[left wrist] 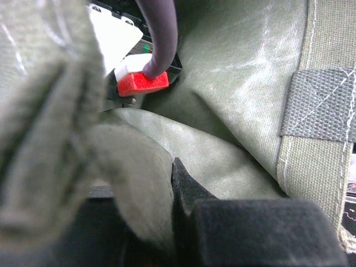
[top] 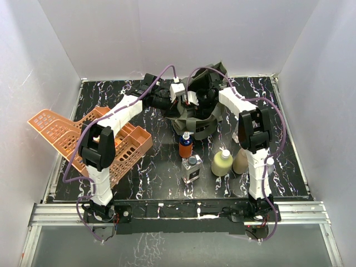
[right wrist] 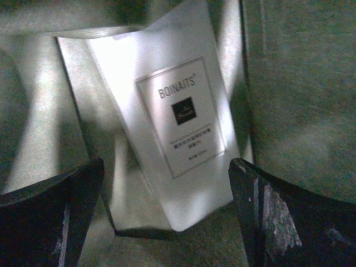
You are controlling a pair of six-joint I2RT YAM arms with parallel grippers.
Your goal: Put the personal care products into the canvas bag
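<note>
The canvas bag (top: 203, 125) stands open at the back centre. My left gripper is shut on the bag's fabric edge at its left side. My right gripper is down inside the bag, open, above a white BOINAITS pouch (right wrist: 178, 128) lying in it. Outside the bag stand an amber pump bottle (top: 186, 147), a clear bottle with dark cap (top: 191, 169), a pale yellow pump bottle (top: 221, 166) and a beige bottle (top: 240, 162), partly hidden by my right arm.
An orange plastic basket (top: 133, 150) sits at the left under my left arm. The front-centre table (top: 156, 183) has some bare room. More items at the right are mostly hidden by the right arm.
</note>
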